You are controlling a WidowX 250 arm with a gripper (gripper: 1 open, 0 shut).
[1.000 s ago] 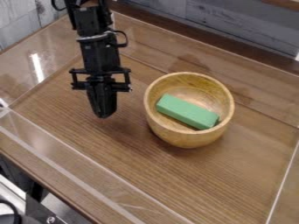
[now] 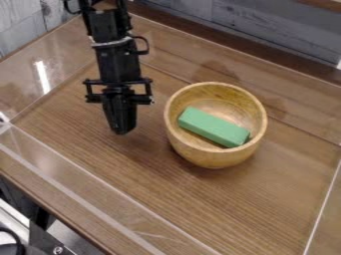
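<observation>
My black gripper [image 2: 123, 117] hangs at the upper left of the camera view, low over the wooden table [image 2: 160, 199], to the left of a tan round bowl [image 2: 206, 154]. It looks shut, with nothing seen between its fingers. A green block [image 2: 213, 127] lies inside the bowl.
The table is clear in front of the gripper and to the right and back of the bowl. Black cables or parts lie at the lower left edge, and the table's edge shows at the upper left.
</observation>
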